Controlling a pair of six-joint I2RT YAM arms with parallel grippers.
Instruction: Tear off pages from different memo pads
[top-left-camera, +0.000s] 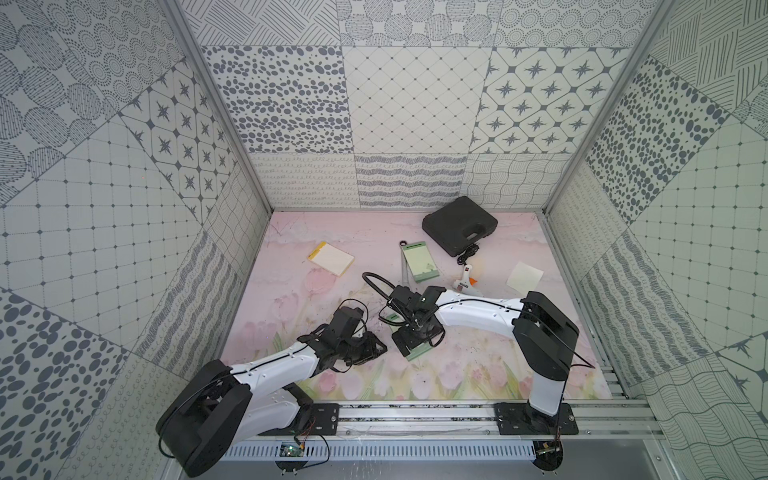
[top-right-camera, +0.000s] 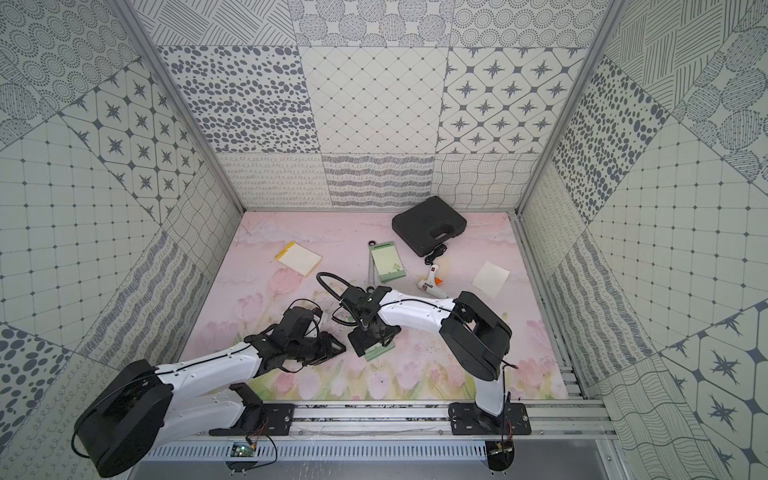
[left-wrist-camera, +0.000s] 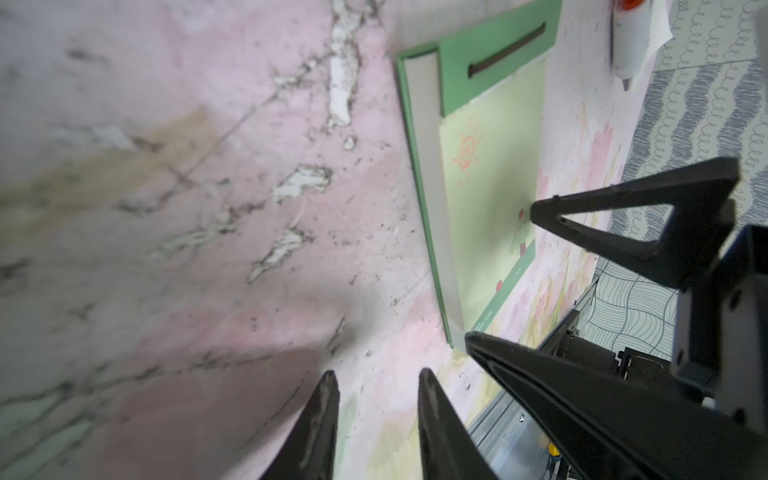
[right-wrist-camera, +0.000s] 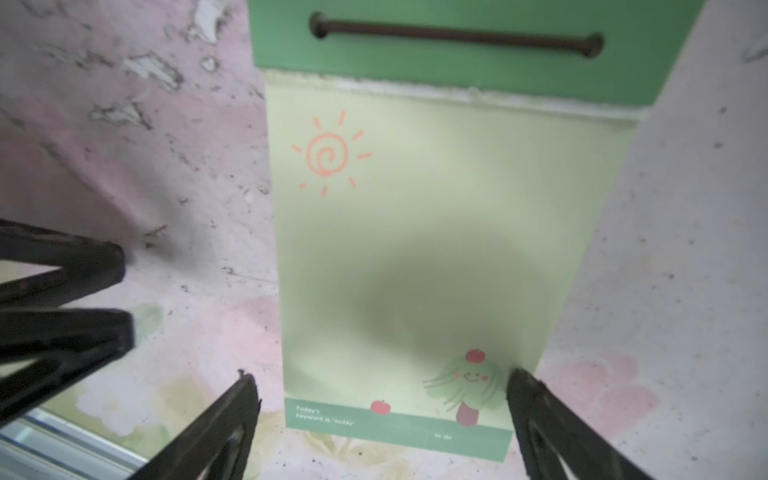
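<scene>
A green memo pad (right-wrist-camera: 432, 240) with sun, apple and face drawings lies in the centre front, largely under my right gripper in the top views. That gripper is open over the pad's lower part, fingers at either side. My left gripper is left of the pad, its fingers apart over bare table. A second green pad (top-left-camera: 420, 260) and a yellow-edged white pad (top-left-camera: 330, 257) lie farther back.
A black case (top-left-camera: 459, 225) stands at the back right, with a white-and-orange tool (top-left-camera: 465, 276) before it. A loose square sheet (top-left-camera: 525, 278) lies far right. The left of the table is clear except for the yellow-edged white pad.
</scene>
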